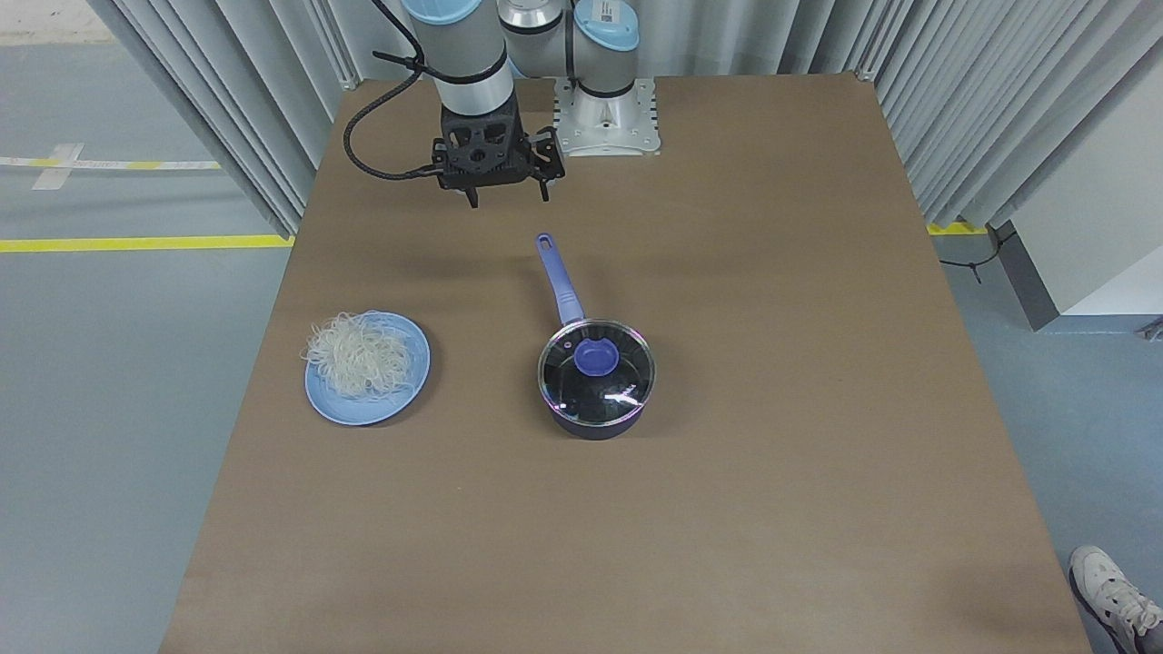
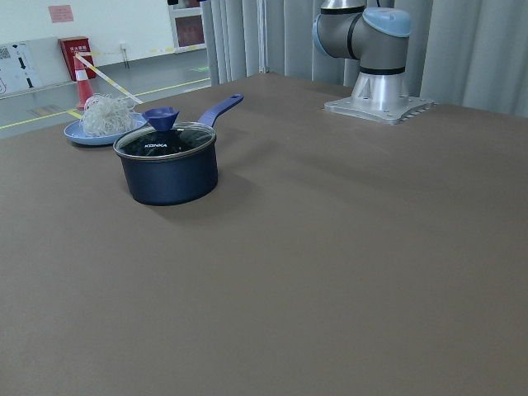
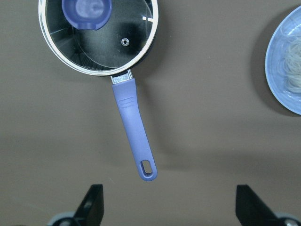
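Observation:
A dark saucepan (image 1: 594, 414) with a glass lid, blue knob (image 1: 596, 356) and blue handle (image 1: 557, 278) stands on the brown table (image 1: 763, 490), its handle toward the arm's base. To its left in the front view lies a light blue plate (image 1: 365, 412) heaped with white noodles (image 1: 360, 354). My gripper (image 1: 508, 197) hangs open and empty above the table, beyond the handle's end. In the wrist view both fingers show wide apart, below the handle.
The arm's base (image 1: 606, 133) is fixed at the back edge. The table is clear to the right and front. Curtains hang behind, and a shoe (image 1: 1112, 594) shows on the floor at the lower right.

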